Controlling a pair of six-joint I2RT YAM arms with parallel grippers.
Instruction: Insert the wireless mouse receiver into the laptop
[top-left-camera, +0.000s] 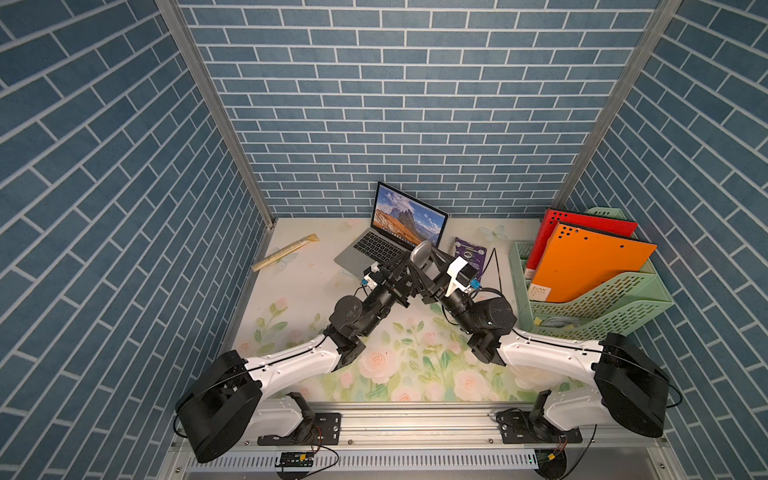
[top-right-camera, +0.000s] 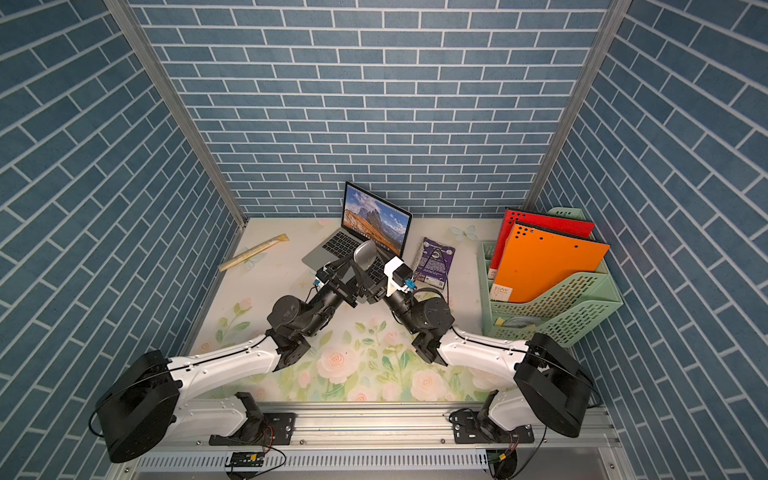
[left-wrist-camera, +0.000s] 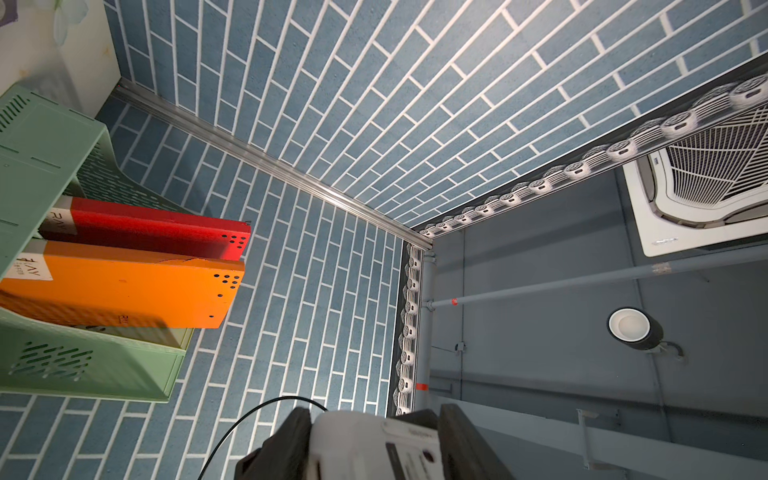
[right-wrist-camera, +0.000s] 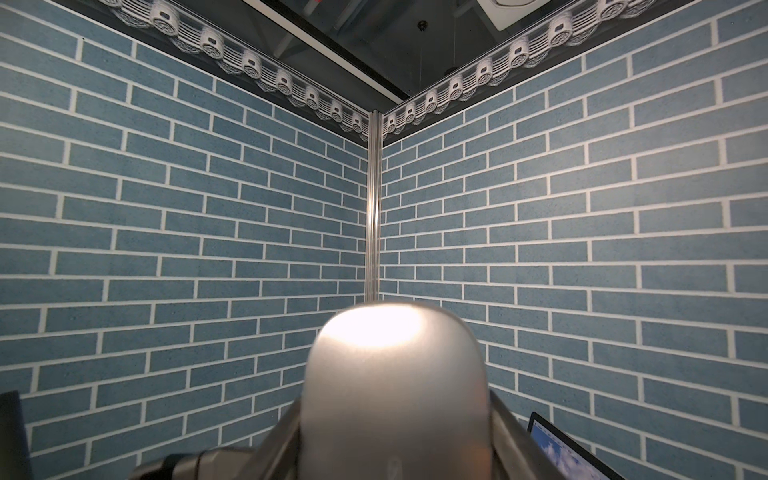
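Observation:
A silver mouse (top-left-camera: 421, 253) is held up by my right gripper, shut on it, in front of the open laptop (top-right-camera: 376, 217). In the right wrist view the mouse fills the lower middle. My left gripper is up against the mouse and right gripper; a pale body shows between its fingers, but whether they grip it is unclear. In both top views the two grippers overlap over the laptop's keyboard. The mouse's receiver cannot be made out.
A green file holder (top-left-camera: 608, 312) with red and orange folders stands at the right. A purple package (top-right-camera: 434, 260) lies right of the laptop, a long wrapped stick (top-left-camera: 284, 252) at the left. The flowered table front is clear.

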